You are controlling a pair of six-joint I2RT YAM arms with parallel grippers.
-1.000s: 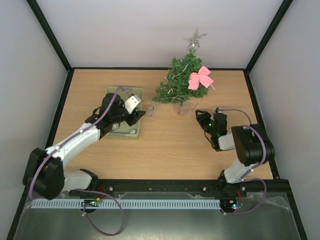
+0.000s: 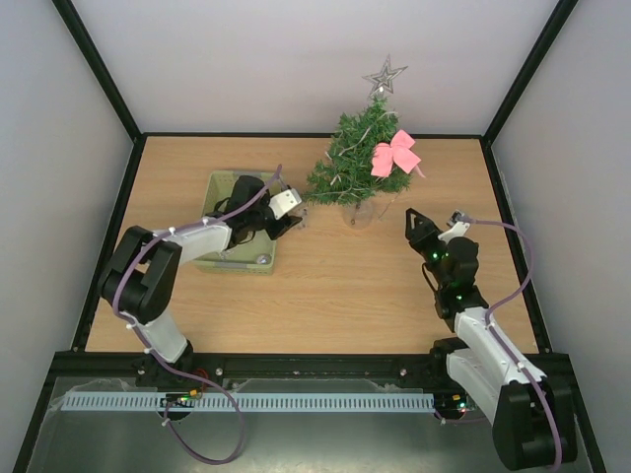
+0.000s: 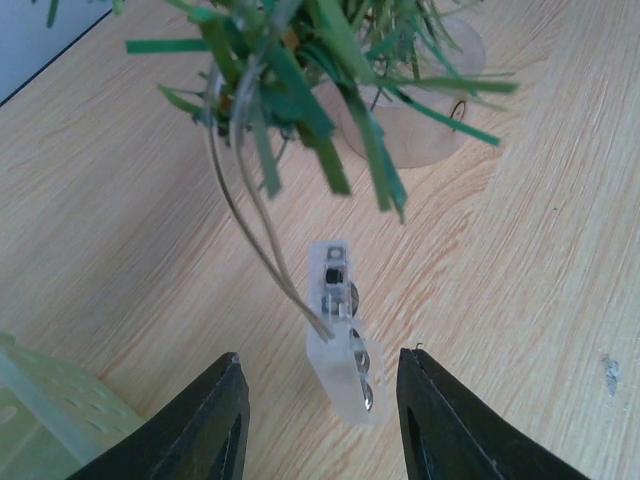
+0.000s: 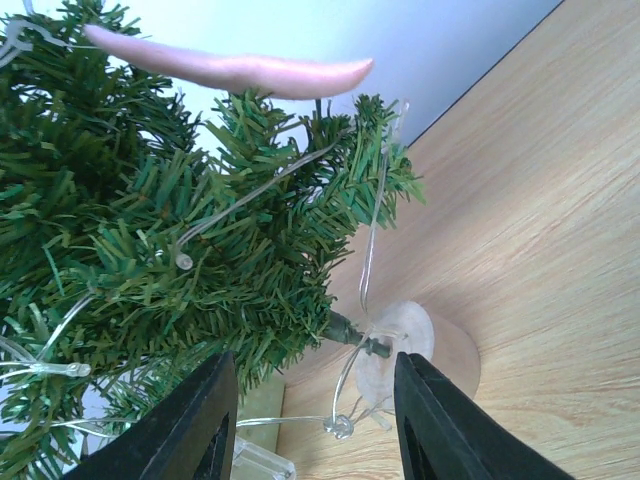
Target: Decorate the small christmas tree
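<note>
The small green tree [image 2: 347,163] stands at the back of the table on a clear round base [image 4: 455,350], with a silver star [image 2: 385,75] at its top and a pink bow [image 2: 395,155] on its right side. A string of clear lights hangs over it and runs to a small translucent battery box [image 3: 345,350] on the table. My left gripper is open above the table at the tray's right edge, the box between and beyond its fingers, apparently untouched. Right of the tree, my right gripper is open, holding nothing; the light wire shows behind its fingers.
A pale green tray [image 2: 223,185] sits under the left arm, with silver baubles [image 2: 263,259] inside. Clear table lies in the front middle, between both arms.
My left gripper has moved right, from over the tray toward the battery box. My right gripper has shifted a little to the right, away from the tree. The tree stays put.
</note>
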